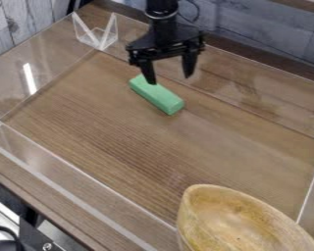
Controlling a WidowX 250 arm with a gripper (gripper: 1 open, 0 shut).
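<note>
A green block [157,95] lies flat on the wooden table [121,167]. My black gripper [167,65] hangs just above and behind the block, its fingers [142,59] spread apart and open, with nothing seen between them.
A pale yellow bowl [238,225] sits at the front right corner. The middle of the table around and in front of the block is clear. Cables and white fixtures line the left edge.
</note>
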